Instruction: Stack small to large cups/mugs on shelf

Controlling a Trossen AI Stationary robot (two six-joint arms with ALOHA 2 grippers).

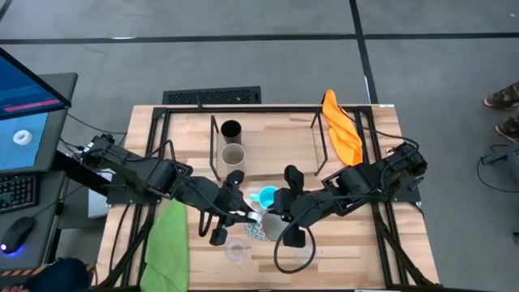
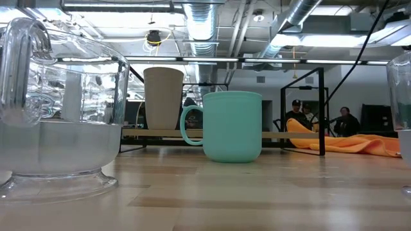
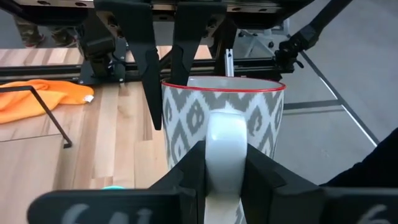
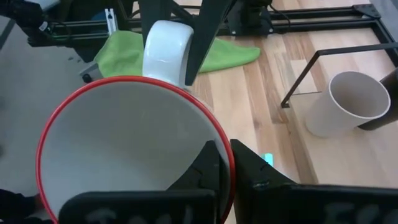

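Note:
A white mug with a grey diamond pattern and red rim (image 3: 180, 118) is held off the table between both grippers. My left gripper is shut on its white handle (image 4: 168, 53). My right gripper pinches the mug's wall at the rim, one finger inside and one outside. In the high view, the arms partly cover this mug (image 1: 256, 230). A teal mug (image 2: 232, 125) stands on the table before the low wooden shelf (image 1: 272, 150). On the shelf stand a beige cup (image 4: 351, 102) and, behind it, a dark cup (image 1: 231, 130).
Two clear glass mugs stand near the front, the left one (image 2: 61, 128) and the right one (image 2: 399, 96). Black wire frames (image 2: 302, 96) flank the shelf. An orange cloth (image 1: 342, 134) lies right, a green cloth (image 1: 166, 247) left. The shelf's right part is bare.

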